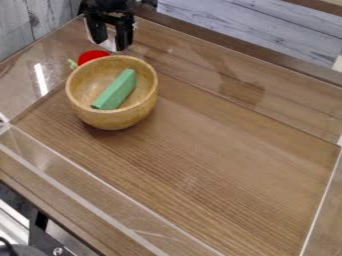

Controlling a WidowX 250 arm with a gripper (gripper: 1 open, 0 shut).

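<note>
The black gripper (pixel 107 32) is at the top left, above a red object (pixel 90 58) with a green tip that lies just behind a round wooden bowl (pixel 135 111). A green oblong object (pixel 115 88) lies in the bowl. Something white shows around the gripper's fingers; whether it is held, and how far the fingers stand apart, is unclear.
The wooden table (pixel 227 150) is bare across its middle and right. A wall or panel stands along the upper left edge. A dark cable or part shows at the lower left corner.
</note>
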